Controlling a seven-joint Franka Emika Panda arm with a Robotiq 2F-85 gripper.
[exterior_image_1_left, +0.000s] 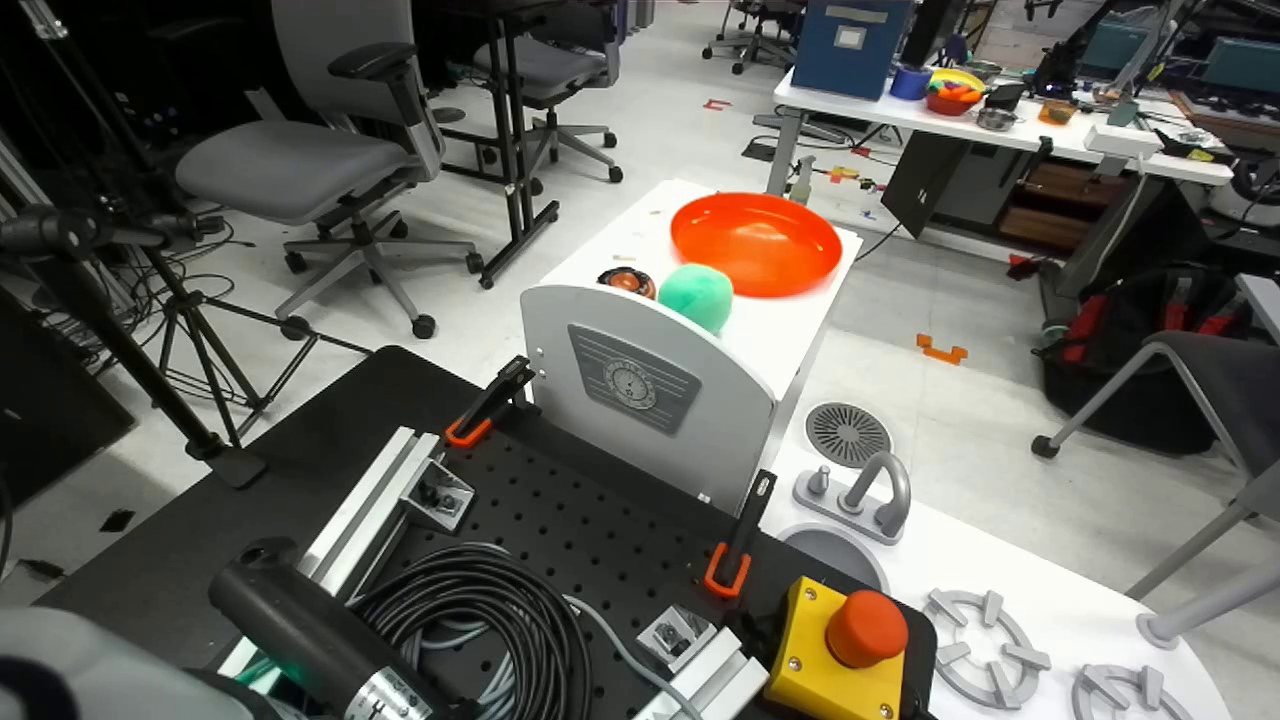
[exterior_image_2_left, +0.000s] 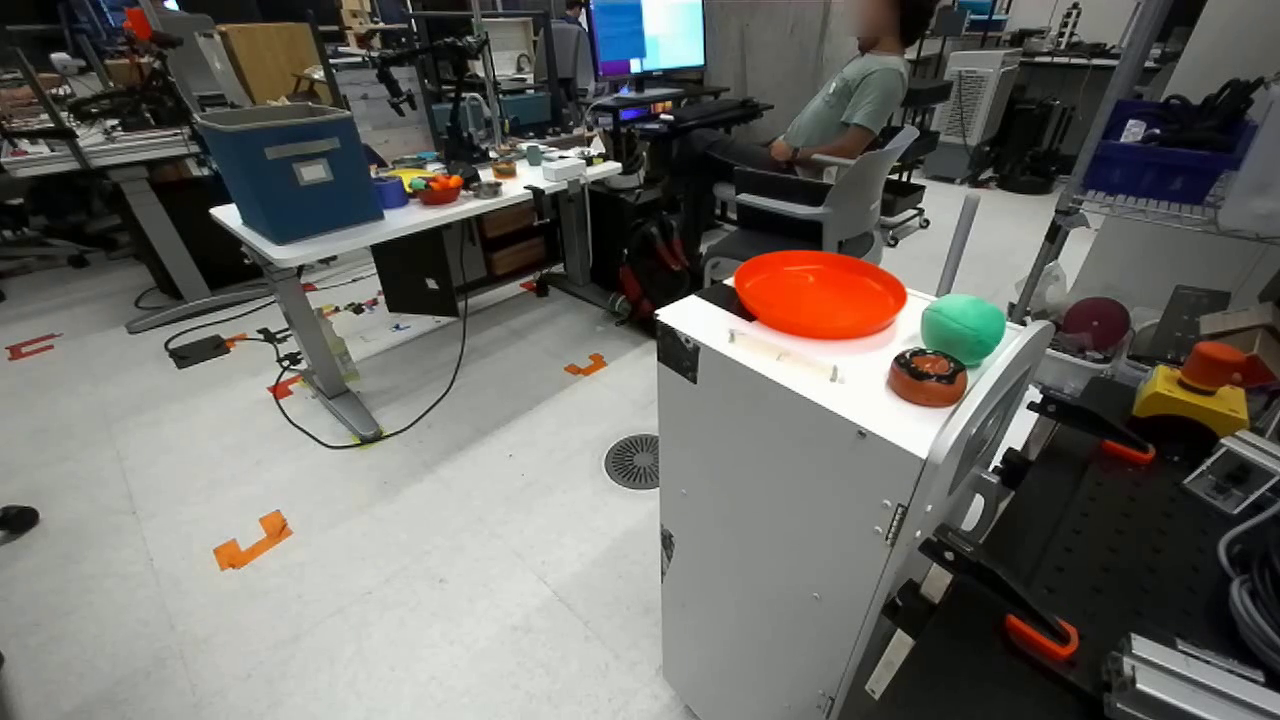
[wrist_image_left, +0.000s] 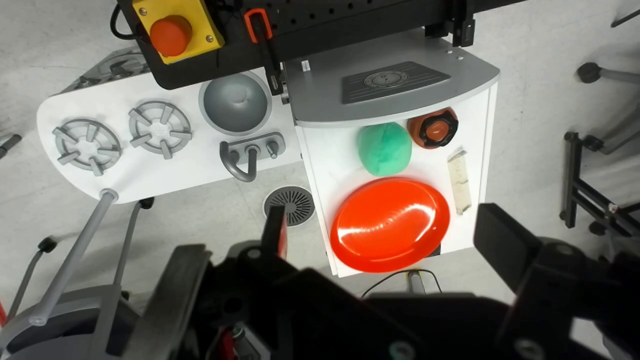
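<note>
In the wrist view my gripper stands open, its fingers wide apart with nothing held between them. Below it in that view, well beneath the fingertips, lies an orange-red plate (wrist_image_left: 390, 225) on a white cabinet top (wrist_image_left: 327, 180). Beside the plate sits a green round plush object (wrist_image_left: 384, 149), close to the grey back panel (wrist_image_left: 393, 84). A brown-orange round item with a black ring (wrist_image_left: 433, 128) is next to the green one. Exterior view 2 shows the plate (exterior_image_2_left: 821, 295), the green object (exterior_image_2_left: 963, 330) and the brown-orange item (exterior_image_2_left: 927, 377) all resting on the top. Neither exterior view shows the gripper.
A toy counter with a sink (wrist_image_left: 235, 103), faucet (wrist_image_left: 252, 155) and two burners adjoins the cabinet. Black clamps (exterior_image_1_left: 741, 534) and a yellow box with a red button (exterior_image_1_left: 846, 648) line the black table's edge. Beige tape (wrist_image_left: 459, 182) marks the cabinet top.
</note>
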